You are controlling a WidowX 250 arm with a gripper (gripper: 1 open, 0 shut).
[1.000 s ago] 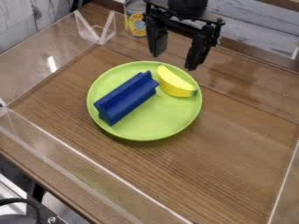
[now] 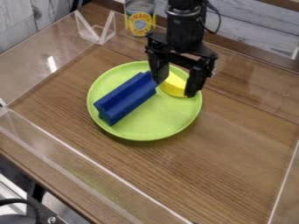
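My black gripper (image 2: 177, 72) hangs over the right part of a green plate (image 2: 159, 119), its fingers apart on either side of a yellow object (image 2: 174, 86), which is partly hidden by them. A long dark-blue block (image 2: 126, 97) lies on the plate's left half.
The wooden table (image 2: 233, 149) is clear to the right and front. At the back stand a can (image 2: 139, 19) with a yellow label and a white wire-like object (image 2: 91, 26). A white panelled wall runs behind.
My gripper has come down and toward the camera, from above and behind the plate to around the yellow object. The plate and blue block look unchanged.
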